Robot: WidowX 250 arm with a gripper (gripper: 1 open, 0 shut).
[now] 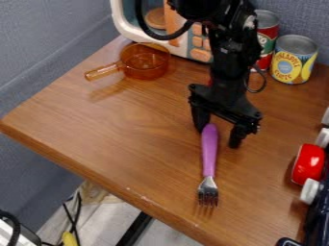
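My black gripper (218,130) points down at the middle right of the wooden table, its fingers apart just over the upper end of a purple-handled fork (210,154). The fork lies flat, its metal tines toward the front edge. Whether the handle's end is between or beneath the fingertips is hard to tell.
An amber pan (144,61) lies at the back left, before a toy microwave (178,46). Cans (293,61) stand at the back right. A red object (307,163) and dark items sit along the right edge. The table's left half is clear except for the amber pan.
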